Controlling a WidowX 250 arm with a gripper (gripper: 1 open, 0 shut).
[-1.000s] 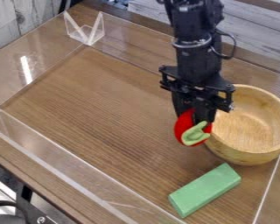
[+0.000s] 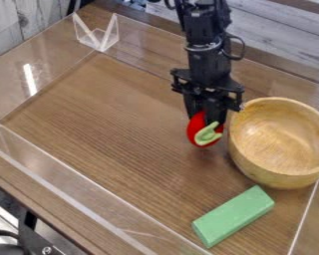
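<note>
The black robot arm reaches down from the top centre to my gripper (image 2: 203,118), which is shut on a red object with a green part (image 2: 199,128), held just left of the wooden bowl (image 2: 278,149). The fingertips are largely hidden by the arm and the held object.
A green block (image 2: 234,215) lies on the table's front right. A clear plastic V-shaped item (image 2: 93,32) stands at the back left. The left and middle of the wooden table (image 2: 103,129) are clear.
My gripper, with the red object in it, has moved back, away from the camera, and slightly left, from in front of the bowl's left part to beside it.
</note>
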